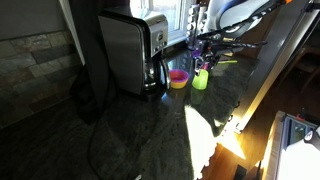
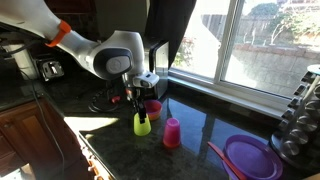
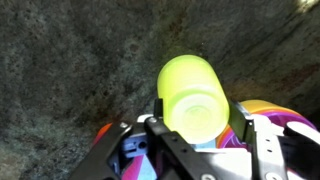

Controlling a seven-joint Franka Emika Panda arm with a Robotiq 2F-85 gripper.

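Observation:
A yellow-green cup (image 3: 190, 80) is gripped by my gripper, with the fingers on either side of it. In exterior view 2 the gripper (image 2: 138, 103) points down and the green cup (image 2: 142, 125) is low over the dark counter; whether it touches the surface, I cannot tell. A pink cup (image 2: 172, 134) stands beside it, toward the window side. Behind the green cup is a pink bowl (image 2: 153, 107). From exterior view 1, the green cup (image 1: 200, 80) appears right of the bowls (image 1: 178, 78).
A purple plate (image 2: 262, 153) with a red utensil lies on the counter's far right, near a spice rack (image 2: 298, 120). The coffee maker (image 1: 136, 50) stands left of the bowls. Bare counter (image 1: 150, 130) stretches across the front.

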